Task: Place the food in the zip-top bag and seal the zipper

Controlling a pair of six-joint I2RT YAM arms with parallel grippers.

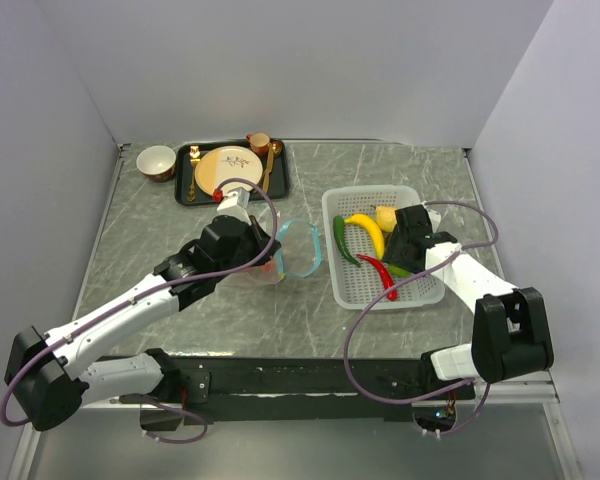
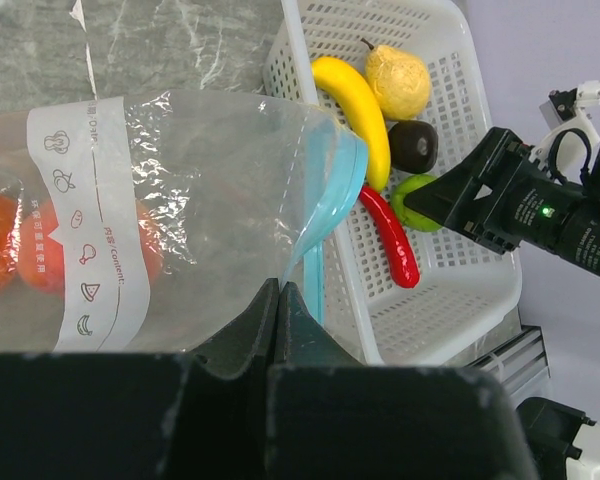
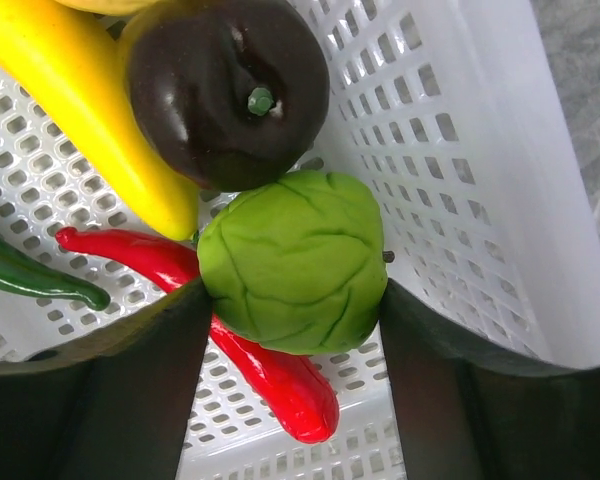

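Observation:
In the right wrist view my right gripper is shut on a round green cabbage (image 3: 295,255), a finger against each side. The cabbage is low inside the white basket (image 3: 540,180), close above the red chili (image 3: 295,400). A dark purple-brown round food (image 3: 225,100) and a yellow banana-like food (image 3: 90,115) lie beside it. My left gripper is shut on the clear zip bag (image 2: 225,220) by its blue-edged mouth (image 2: 335,195). Orange-red round food (image 2: 42,250) shows through the bag's film, behind a white label.
A green pepper (image 1: 341,240) and a yellow pear (image 2: 398,82) are also in the basket. At the back left stand a black tray (image 1: 184,190) with a plate and cutlery, and a white bowl (image 1: 156,160). Bare table lies in front of the bag.

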